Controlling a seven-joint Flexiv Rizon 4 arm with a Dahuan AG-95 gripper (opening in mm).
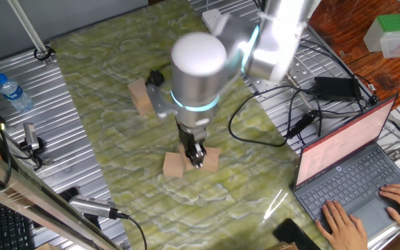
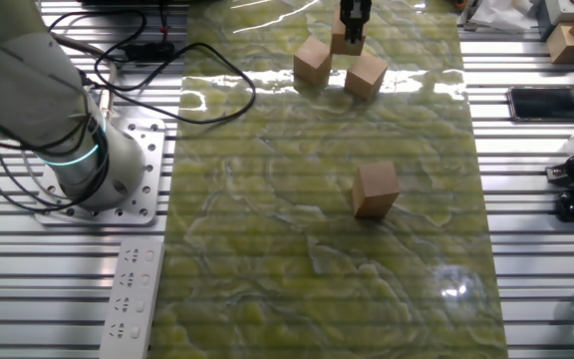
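Note:
My gripper (image 2: 354,38) is shut on a light-brown wooden block (image 2: 340,42), which shows behind and beside its dark fingers. In exterior view 1 the gripper (image 1: 196,161) partly covers this block. Two more wooden blocks are close by on the green marbled mat: one block (image 2: 312,62) to the left in exterior view 2, and another block (image 2: 367,76) to the right, with a gap between them. The held block appears by that gap; its exact height cannot be told. A taller wooden block (image 2: 375,190) stands alone, well apart from the others.
A black cable (image 1: 235,132) loops onto the mat's edge. A laptop (image 1: 353,173) with a person's hands (image 1: 344,226) on it and a phone (image 1: 296,235) are along one side. Much of the green mat (image 2: 267,259) is clear.

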